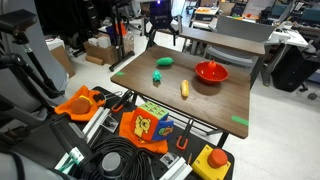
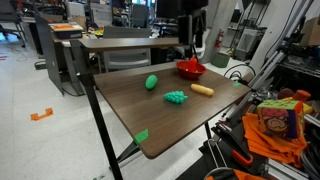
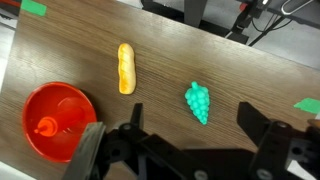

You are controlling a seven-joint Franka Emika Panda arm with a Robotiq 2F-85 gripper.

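Note:
My gripper hangs above the far part of the brown table, its fingers wide apart and empty. In the wrist view a teal bunch-shaped toy appears between the spread fingers, well below them. To its left lies a yellow elongated toy. The red bowl, with a small red item inside, sits at lower left. A green oval toy rests near the table's far left edge; my wrist view does not show it.
Green tape patches mark the table corners. Beside the table are orange cloths with a colourful soft toy cube on them, and a yellow box. A second table stands behind. The table's near right area is bare.

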